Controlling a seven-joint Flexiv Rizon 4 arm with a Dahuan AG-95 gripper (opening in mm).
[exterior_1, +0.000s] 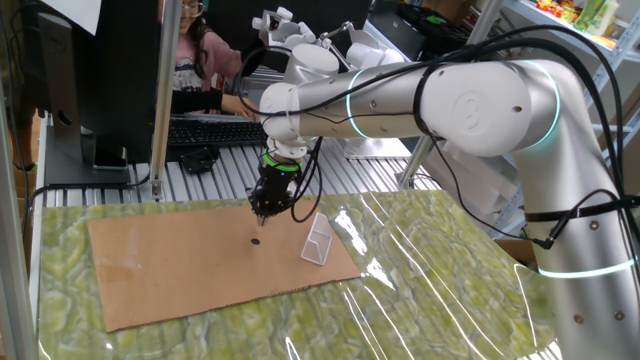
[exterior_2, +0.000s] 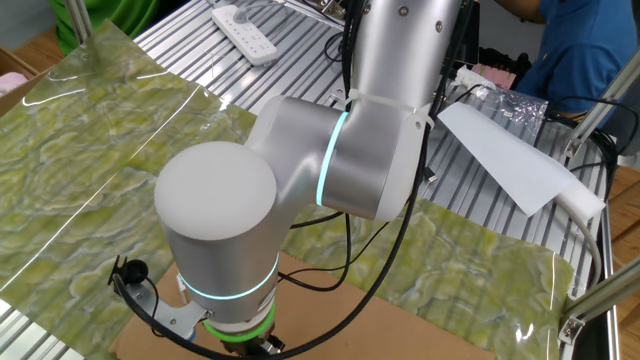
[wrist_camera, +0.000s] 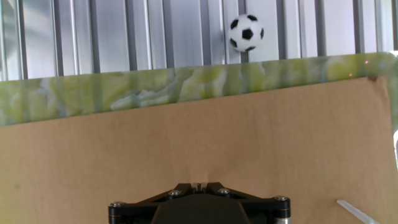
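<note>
My gripper (exterior_1: 263, 219) hangs pointing down above a brown cardboard sheet (exterior_1: 170, 270), near its far edge. In the wrist view the black fingertips of the gripper meet at the bottom centre, shut, and nothing shows between them. A small black disc (exterior_1: 255, 241) lies flat on the cardboard, a little nearer the camera than the fingertips. To the right of it a white frame-like stand (exterior_1: 316, 243) leans upright on the sheet; only a white edge (wrist_camera: 356, 211) shows at the lower right of the wrist view.
A black-and-white ball (wrist_camera: 247, 33) rests on the ribbed metal table beyond the green marbled mat (wrist_camera: 186, 84). A keyboard (exterior_1: 213, 133) and a monitor (exterior_1: 105, 80) stand behind, with a person seated there. The left part of the cardboard is clear.
</note>
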